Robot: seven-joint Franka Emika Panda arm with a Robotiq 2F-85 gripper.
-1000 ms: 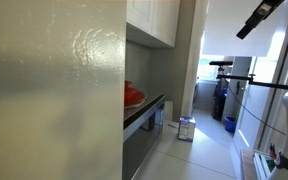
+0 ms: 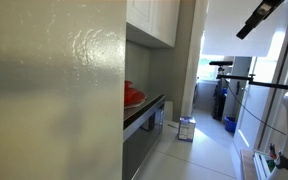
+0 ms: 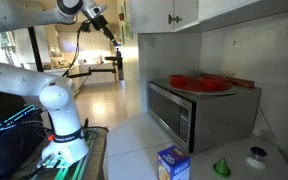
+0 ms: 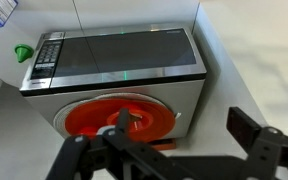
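Observation:
My gripper is open in the wrist view, its dark fingers wide apart with nothing between them. It looks down from high above a silver microwave (image 4: 124, 58). Red cookware (image 4: 109, 115) rests on top of the microwave. In exterior view 2 the arm (image 3: 81, 18) reaches in from the upper left, well away from the microwave (image 3: 171, 112) and the red cookware (image 3: 189, 84). The end of the arm (image 2: 259, 15) shows at the top right in exterior view 1, and its white base at the lower right.
A blue and yellow box (image 3: 173, 163), a green cone-shaped thing (image 3: 222, 167) and a small dark-topped white item (image 3: 256, 156) stand on the white counter (image 3: 129, 150). White cabinets (image 3: 209, 12) hang above. A large pale panel (image 2: 54, 90) blocks much of exterior view 1.

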